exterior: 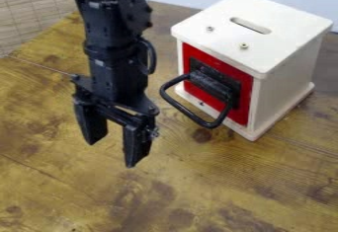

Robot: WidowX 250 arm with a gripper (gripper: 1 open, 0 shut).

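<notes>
My black gripper [114, 137] hangs low over the wooden table on the left, its two fingers apart with nothing between them. To its right stands a white box [258, 24] with a slot in the top and a red front panel [193, 53]. A black handle [215, 114] on that front sticks out toward the gripper, apart from it.
The bare wooden table [211, 192] is clear in front and at the left. A woven mat [27, 14] lies at the back left, and a pale wall is behind the box.
</notes>
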